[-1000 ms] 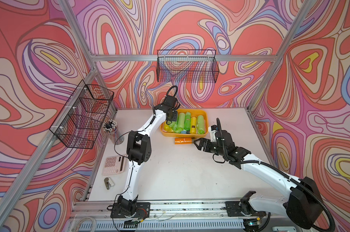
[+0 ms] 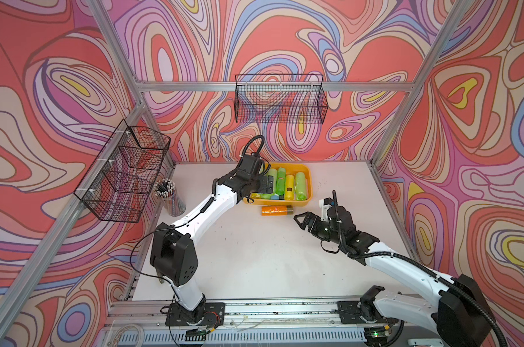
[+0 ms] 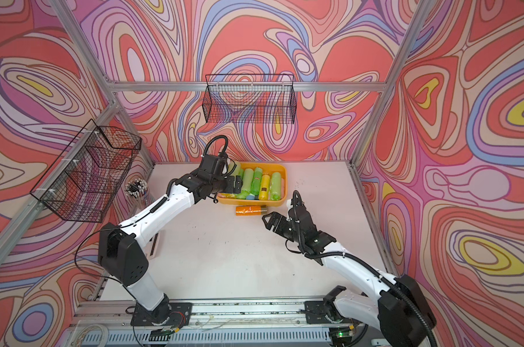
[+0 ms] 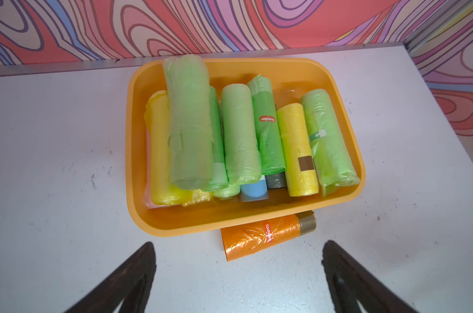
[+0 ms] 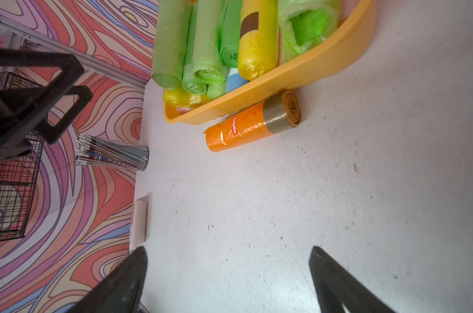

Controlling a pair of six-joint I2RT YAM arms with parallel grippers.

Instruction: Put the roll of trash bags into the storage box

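An orange roll of trash bags [image 4: 254, 234] with a dark band at one end lies on the table just outside the front of the yellow storage box [image 4: 134, 187], which is full of green, yellow and blue rolls [image 4: 240, 130]. My left gripper is open above the box, empty, with the orange roll below it in its wrist view. My right gripper stands open and empty to the right of the orange roll [image 5: 239, 127], a short way from it in the top views.
Wire baskets [image 2: 280, 107] hang at the back and left. A pencil cup [image 5: 113, 152] and a pale calculator [image 5: 137, 224] sit along the left edge. The middle and front of the table are clear.
The left arm has shifted toward me, its gripper slightly lower in the top left view. The right gripper has moved slightly toward the front and right. The orange roll is unmoved.
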